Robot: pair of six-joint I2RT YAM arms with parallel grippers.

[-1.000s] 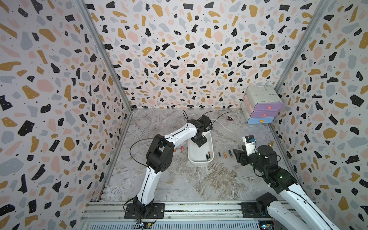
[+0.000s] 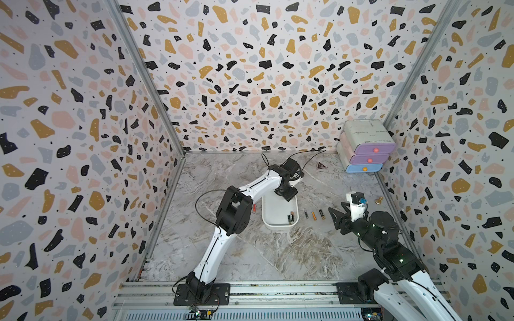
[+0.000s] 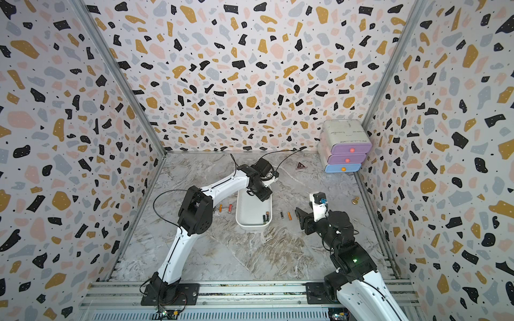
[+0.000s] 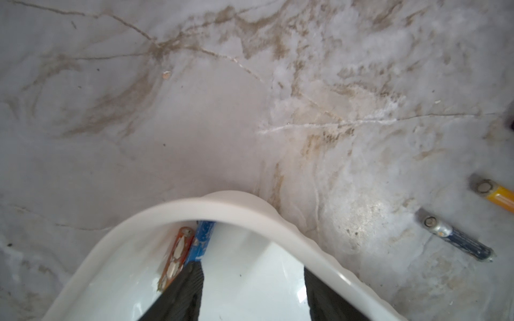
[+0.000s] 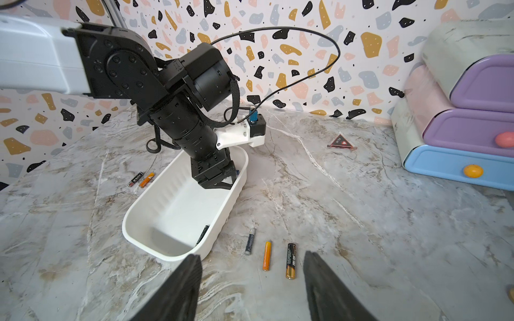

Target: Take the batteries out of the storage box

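The white storage box [image 2: 278, 214] sits mid-table. Inside, in the left wrist view, an orange battery [image 4: 175, 254] and a blue battery [image 4: 201, 240] lie side by side near the rim. My left gripper hangs over the box, fingers apart, nothing seen between them. On the table right of the box lie a dark battery [image 5: 250, 240], an orange battery [image 5: 266, 255] and a black-copper battery [image 5: 290, 261]; more lie left of it [image 5: 147, 179]. My right gripper is open and empty, raised at the right.
Stacked pastel drawers [image 2: 365, 147] stand at the back right. A small triangular object [image 2: 321, 165] lies near the back wall, and a small brass item [image 2: 378, 200] at the right edge. The front and left of the table are mostly clear.
The left arm has shifted slightly toward the back right over the box. The right arm has moved a little to the right.
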